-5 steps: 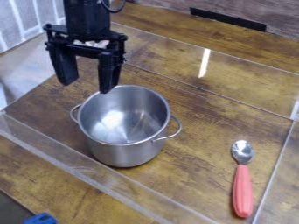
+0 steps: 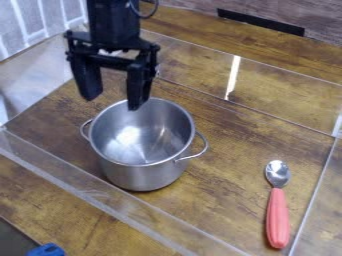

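My black gripper (image 2: 112,84) hangs open at the upper left, its two fingers pointing down just above the back-left rim of a steel pot (image 2: 144,158), with nothing seen between them. The empty pot stands upright on the wooden surface, a handle on each side. To its right lies a spoon with a pink handle (image 2: 278,215) and a metal bowl end pointing away from me.
Clear plastic edging runs along the left, front and right of the wooden surface (image 2: 254,130). A blue object (image 2: 47,249) sits at the bottom left corner. The back and right middle are mostly free.
My gripper has shifted slightly to the right over the last second. The pot and spoon have not moved.
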